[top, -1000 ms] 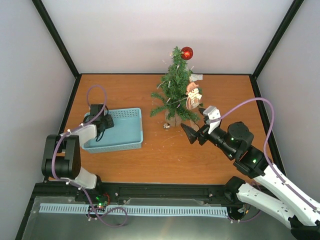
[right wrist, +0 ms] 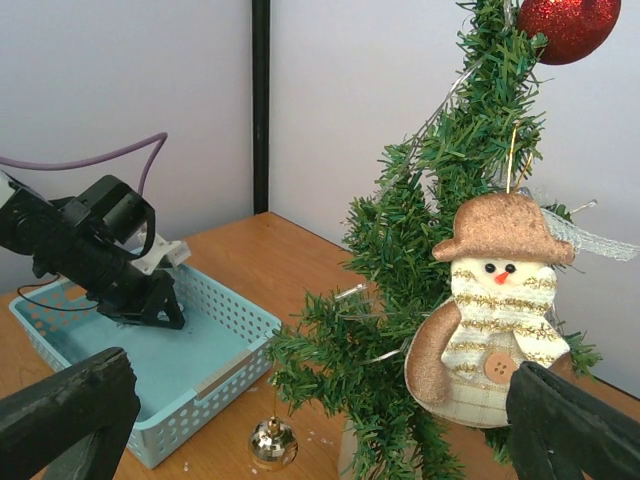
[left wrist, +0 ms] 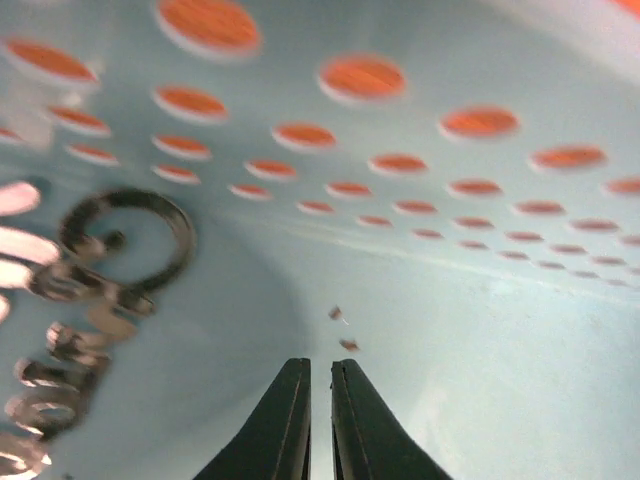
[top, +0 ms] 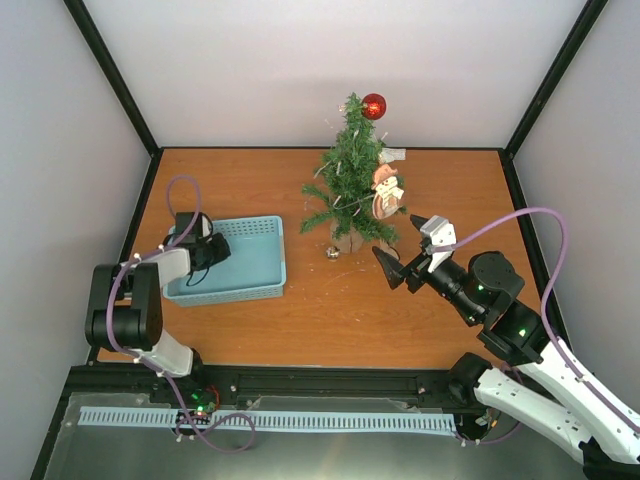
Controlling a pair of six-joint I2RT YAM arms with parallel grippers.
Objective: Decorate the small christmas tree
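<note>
The small tree (top: 345, 170) stands back centre with a red bauble (top: 374, 106) high up, a snowman ornament (right wrist: 498, 320) on its right and a small shiny bell (right wrist: 273, 443) low on the left. My left gripper is down inside the blue basket (top: 230, 290), shut with nothing visible between its fingers; blurred metal pieces and a dark ring (left wrist: 175, 235) lie on the basket floor to its left. My right gripper (top: 388, 262) stands open at the tree's right, facing the snowman in the right wrist view, nothing between its fingers.
The wooden table (top: 350, 320) is clear in front of the tree and at the back right. White walls and dark frame rails bound it on the back and sides.
My right arm has drawn slightly right, away from the tree, since a second ago. My left arm has shifted slightly at the basket.
</note>
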